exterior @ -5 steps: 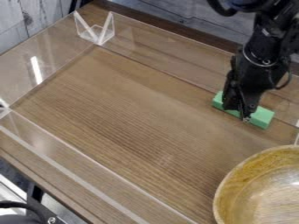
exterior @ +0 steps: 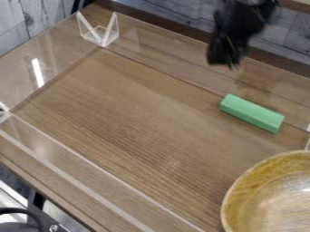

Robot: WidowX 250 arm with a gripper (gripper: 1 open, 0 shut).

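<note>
My gripper (exterior: 224, 56) is a dark, motion-blurred shape at the top right, raised above and behind the green block (exterior: 252, 112). Its fingers are too blurred to show whether they are open or shut, and I see nothing clearly held. The green block lies alone on the wooden tabletop (exterior: 133, 127), fully visible on the right side.
A large wooden bowl (exterior: 273, 195) fills the bottom right corner, below the block. A clear plastic holder (exterior: 100, 32) stands at the back left. The middle and left of the table are bare. Dark cables lie off the table at the bottom left.
My gripper has moved up and away from over the green block, which was partly covered by it and is now uncovered in about the same place.
</note>
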